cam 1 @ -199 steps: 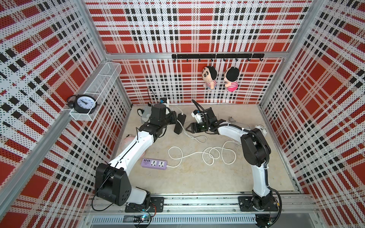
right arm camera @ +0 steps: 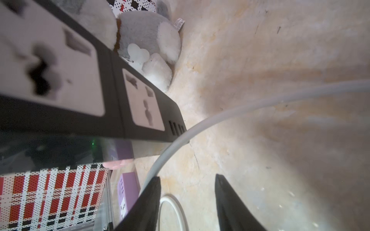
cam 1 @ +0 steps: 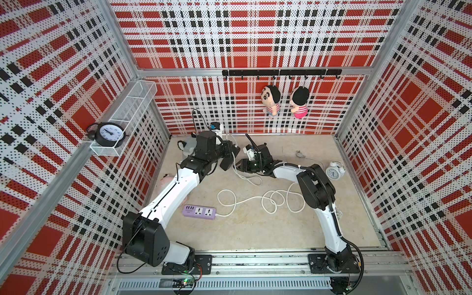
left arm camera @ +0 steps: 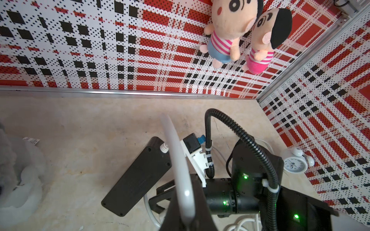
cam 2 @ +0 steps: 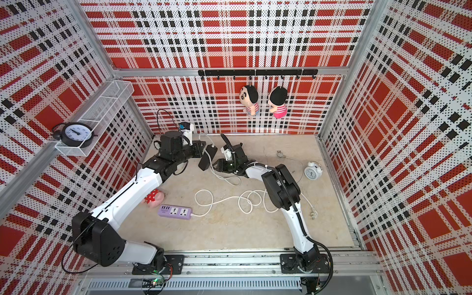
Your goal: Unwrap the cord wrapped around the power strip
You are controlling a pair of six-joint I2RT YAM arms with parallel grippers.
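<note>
The black power strip [cam 1: 227,161] is at the back left of the table, its screwed underside toward the left wrist view and its white sockets [right arm camera: 143,100] toward the right wrist view. Its white cord [left arm camera: 179,165] runs up between the fingers of my left gripper [cam 1: 229,149], which is shut on it. From there the cord curves past the strip and down to a loose loop on the table. My right gripper stands open just right of the strip. One of its fingers is beside the cord [right arm camera: 215,120], with nothing visibly clamped between them. Whether the strip touches the table is unclear.
A purple power strip [cam 1: 199,212] lies in front with its own white cord [cam 1: 275,200] looped across the middle. A grey plush [right arm camera: 148,36] sits back left, a pink toy [cam 2: 154,197] left, and a white alarm clock [cam 2: 312,170] right. The front table is otherwise clear.
My right gripper has moved left, toward the black strip. The strip has shifted slightly left and back and turned a little. My left arm has barely moved.
</note>
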